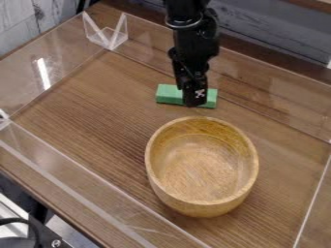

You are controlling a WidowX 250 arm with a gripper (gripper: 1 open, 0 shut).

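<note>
A small green rectangular object (pixel 169 95) lies on the wooden table, just behind a large tan bowl (pixel 200 167). The black gripper (pixel 193 92) reaches down from the top centre over the green object, its fingers open around its middle. Whether they touch it is hard to tell.
A clear rack-like item (pixel 106 29) stands at the back left. The table (pixel 77 126) has free room to the left and right. A black cable lies at the lower left corner.
</note>
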